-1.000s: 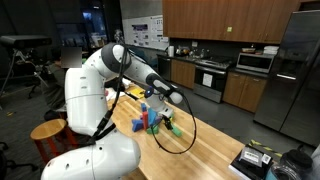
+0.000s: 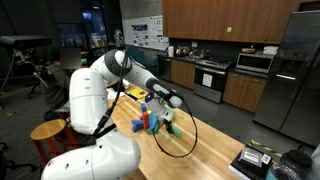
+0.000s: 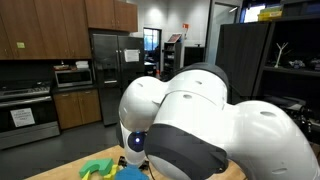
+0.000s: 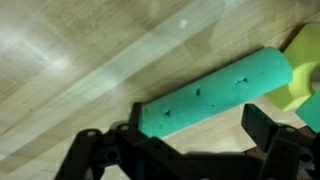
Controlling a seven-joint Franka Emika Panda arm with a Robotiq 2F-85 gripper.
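Note:
A long green block (image 4: 215, 92) with rounded ends lies slantwise on the wooden table in the wrist view. My gripper is open above it, one dark fingertip near the block's lower left end and the other past its lower right side. Nothing is held between the fingers. Exterior view 1 has the gripper (image 2: 166, 138) low over the table by the colored pieces. Part of a green piece (image 3: 97, 167) shows in exterior view 2, while the arm hides the gripper there.
A yellow piece (image 4: 300, 68) touches or nearly touches the block's right end, with another green piece (image 4: 313, 109) beside it. Blue pieces (image 2: 137, 125) stand left of the gripper. The table (image 2: 212, 150) is clear to the right, up to a dark device (image 2: 250, 162).
The arm has lowered slightly over the last second, bringing my gripper closer to the table. The colored pieces show no clear movement.

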